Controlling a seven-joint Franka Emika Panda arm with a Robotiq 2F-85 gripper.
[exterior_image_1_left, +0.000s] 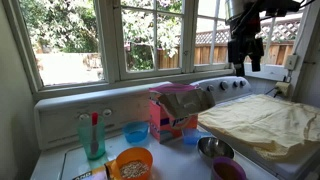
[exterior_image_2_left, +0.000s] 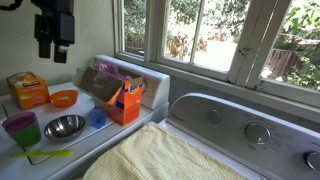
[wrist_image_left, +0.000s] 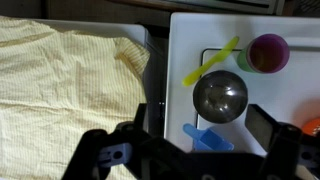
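Observation:
High above the machine tops hangs my gripper, its two dark fingers spread wide with nothing between them. Below it in the wrist view lie a metal bowl (wrist_image_left: 220, 96) and a blue scoop (wrist_image_left: 207, 138), which partly shows between the fingers. A yellow-green utensil (wrist_image_left: 212, 60) rests beside the bowl, near a purple cup (wrist_image_left: 265, 54). To the left a pale yellow cloth (wrist_image_left: 65, 90) is spread with creases. In exterior view 1, a green cup (exterior_image_1_left: 91, 142), a blue bowl (exterior_image_1_left: 136, 131) and an orange bowl (exterior_image_1_left: 133, 163) with pale contents stand on the left.
An orange and purple box (exterior_image_1_left: 173, 112) with raised flaps stands at the back by the control panel. Another orange package (exterior_image_2_left: 28, 92) is at the left in exterior view 2. Windows line the back wall. Free air surrounds the gripper.

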